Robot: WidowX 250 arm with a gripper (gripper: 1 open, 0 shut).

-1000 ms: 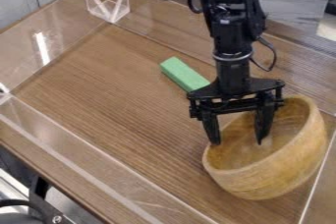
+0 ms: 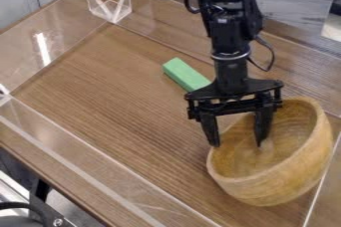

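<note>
My black gripper (image 2: pixel 237 121) hangs from the top of the view with its fingers spread open, its tips down at the rim and inside of a large tan wooden bowl (image 2: pixel 273 180) at the lower right. Whether the fingertips touch the bowl is unclear. A green block (image 2: pixel 181 72) lies on the wooden table just left of the arm, behind the gripper.
A clear plastic holder (image 2: pixel 110 2) stands at the back left. The left and middle of the table (image 2: pixel 94 112) are clear. A grey wall or edge runs along the back right, and dark cables show at the lower left corner.
My gripper has shifted very slightly left over the last second, and the bowl looks nearly unmoved.
</note>
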